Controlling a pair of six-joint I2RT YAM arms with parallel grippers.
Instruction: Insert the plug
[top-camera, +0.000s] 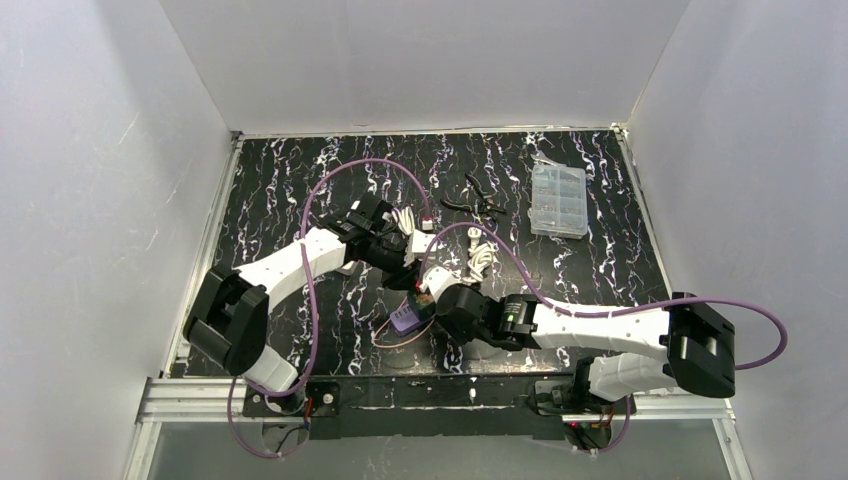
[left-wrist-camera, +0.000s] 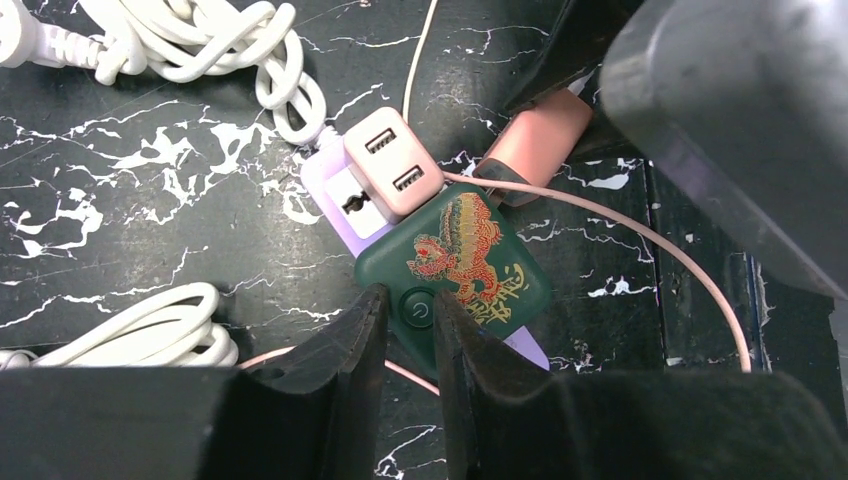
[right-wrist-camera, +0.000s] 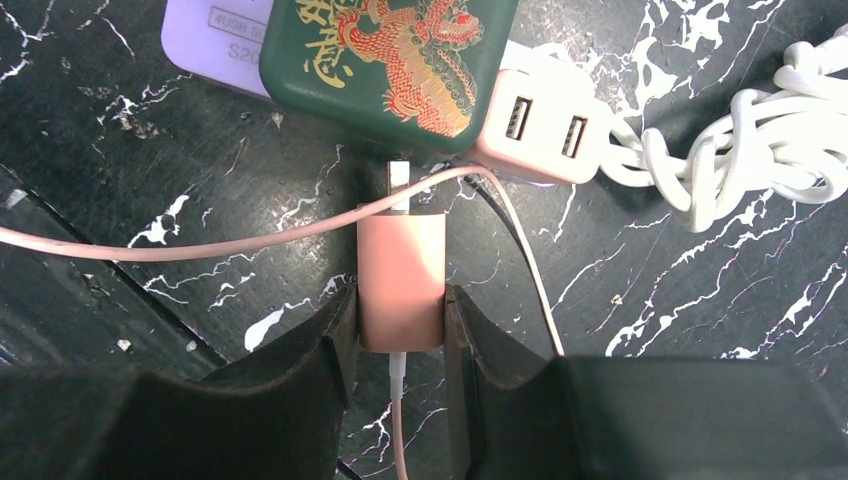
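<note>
In the left wrist view my left gripper has its fingertips close together over the green dragon-printed block (left-wrist-camera: 455, 260), at its button; whether they grip it is unclear. The block rests on a purple power strip (right-wrist-camera: 215, 40), beside a pink two-port adapter (left-wrist-camera: 395, 160). My right gripper is shut on a pink plug (right-wrist-camera: 400, 275), its metal tip pointing at the green block's side, just below the edge in the right wrist view. A pink cable crosses the tip.
Coiled white cables (left-wrist-camera: 170, 330) lie around the strip. Black pliers (top-camera: 480, 205) and a clear compartment box (top-camera: 558, 200) are at the back. The table's front edge is close to both arms.
</note>
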